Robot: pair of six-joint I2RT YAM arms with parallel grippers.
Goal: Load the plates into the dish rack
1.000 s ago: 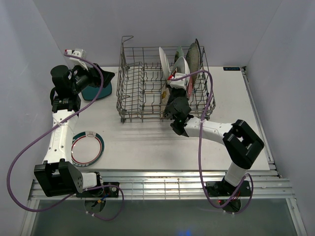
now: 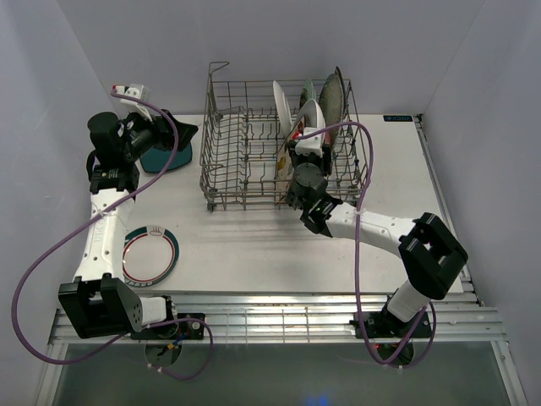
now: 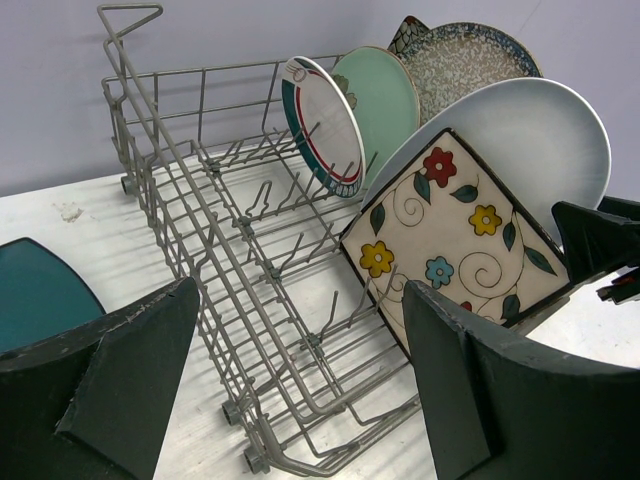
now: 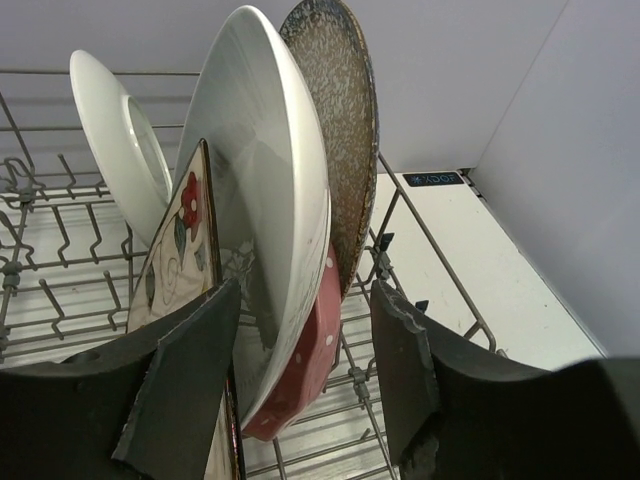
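Note:
The wire dish rack (image 2: 224, 156) holds plates on its right half: a flowered square plate (image 3: 450, 240), a large white plate (image 4: 250, 120), a speckled plate (image 4: 335, 110), a mint plate (image 3: 385, 100), a small rimmed plate (image 3: 320, 130) and a red dotted piece (image 4: 308, 350). My right gripper is open around the lower edge area of the white plate and red piece, beside the flowered plate. My left gripper hangs open at the rack's left, empty. A teal plate (image 3: 40, 300) and a red-and-green rimmed plate (image 2: 150, 254) lie on the counter.
The rack's left half is empty. Grey walls (image 2: 482, 169) enclose the counter at the back and sides. Free counter (image 2: 254, 254) lies in front of the rack, and a strip is clear to its right.
My right arm has moved slightly to the right over the rack. The left arm and the plates on the counter are unchanged.

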